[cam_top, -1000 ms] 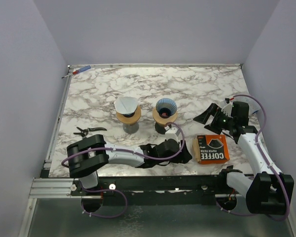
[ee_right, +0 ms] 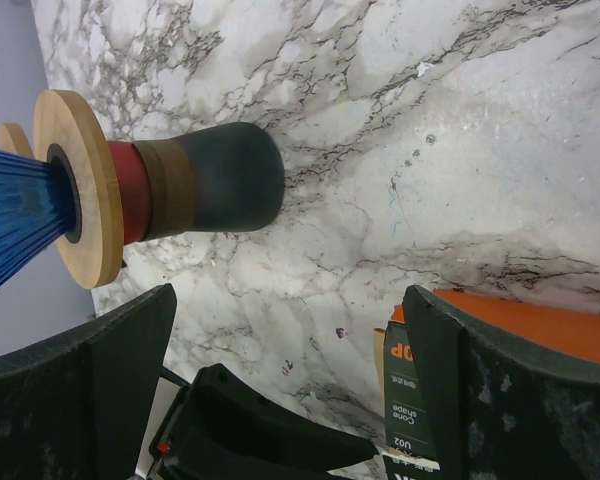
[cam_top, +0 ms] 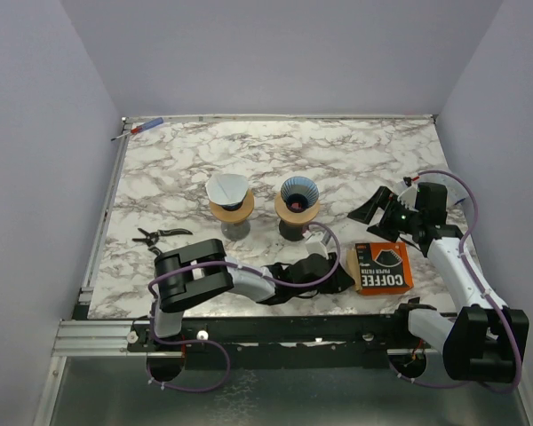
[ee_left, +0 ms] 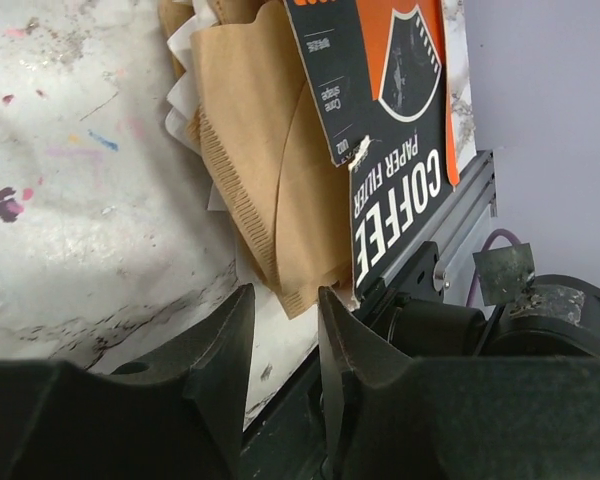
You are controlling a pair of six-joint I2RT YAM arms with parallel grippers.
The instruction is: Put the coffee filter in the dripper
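Observation:
The orange and black coffee filter box lies at the front right with brown and white paper filters poking from its open side. My left gripper is part open at the filters' folded lower edge, a finger on either side of that corner. My right gripper stands open above and behind the box, nothing between its fingers. The dripper with blue ribbed cone on a wooden stand is at the centre; a second one with white cone stands to its left.
Pliers lie at the left, a screwdriver at the back-left edge. The back of the marble table is otherwise clear.
My left gripper has moved rightward to the filter box's left side. The right arm, box and drippers have stayed put.

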